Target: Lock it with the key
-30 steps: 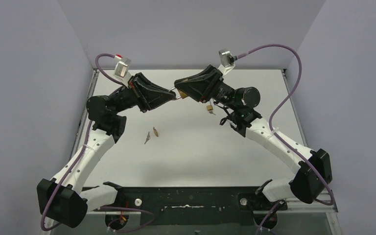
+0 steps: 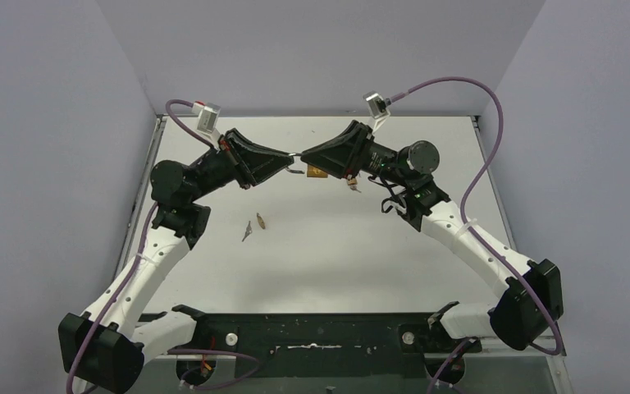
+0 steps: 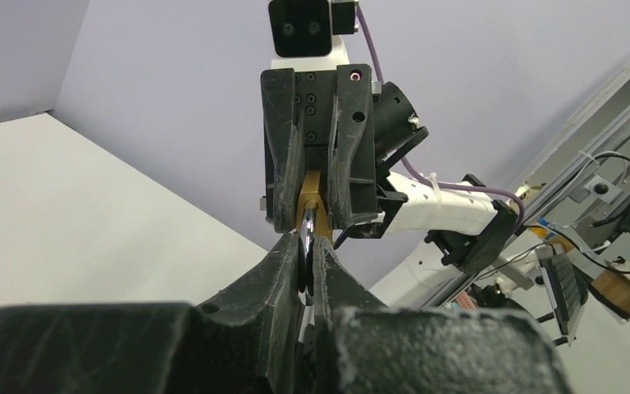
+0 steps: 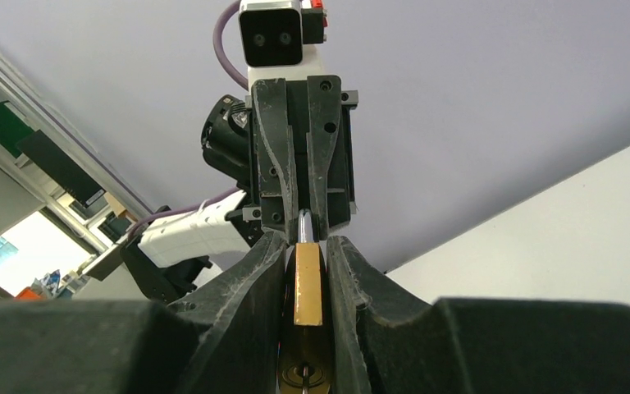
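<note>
A brass padlock (image 2: pixel 317 171) hangs between the two arms over the middle of the table, partly covered by the right fingers in the top view. My left gripper (image 2: pixel 292 160) is shut on its steel shackle (image 3: pixel 307 250). Around the brass body (image 4: pixel 308 283) stands my right gripper (image 2: pixel 303 156), part open; dark gaps show on both sides of the body in the right wrist view. Both sets of fingertips nearly meet. A small key (image 2: pixel 248 231) lies on the table to the left. No key shows in the held lock's keyhole.
Beside the key lies a small brass-coloured piece (image 2: pixel 261 221). Another brass lock with a key (image 2: pixel 353 184) rests under the right arm. The white table (image 2: pixel 328 254) is bare in front.
More of the padlock body shows below the right fingers, which have opened somewhat around it.
</note>
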